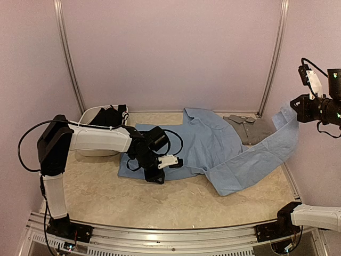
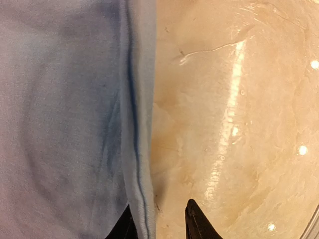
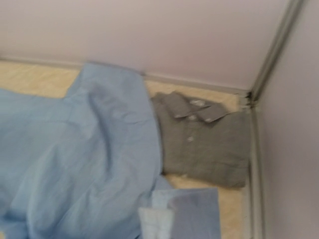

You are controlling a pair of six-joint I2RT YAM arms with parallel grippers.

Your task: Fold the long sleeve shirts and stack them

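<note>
A light blue shirt (image 1: 208,144) lies spread over the table, one long sleeve (image 1: 256,160) rising to my right gripper (image 1: 295,109), which is shut on it, high at the right wall. My left gripper is low over the shirt's front edge (image 1: 130,173), part open, a rolled hem (image 2: 139,149) running between its fingers. In the right wrist view the right fingertips are not visible. A folded grey shirt (image 3: 199,149) with its collar up lies at the back right, beside the blue one.
A white basket (image 1: 90,152) with dark cloth stands at the back left, behind my left arm. The bare table (image 1: 133,205) is clear along the front. Walls close in the back and both sides.
</note>
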